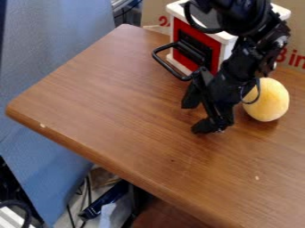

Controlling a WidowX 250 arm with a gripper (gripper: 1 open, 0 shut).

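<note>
My black gripper [199, 112] hangs low over the wooden table [113, 116], in front of a white box with a red front [191, 57] and a black handle [165, 64]. Its fingers look spread apart, with nothing visible between them. A round pale-yellow object [270, 101] sits just right of the gripper, partly behind the arm.
The table's left and front-left area is clear. Its left edge drops off beside a blue padded surface [48, 98], with cables and bags below. A cardboard box [155, 11] stands behind the white box.
</note>
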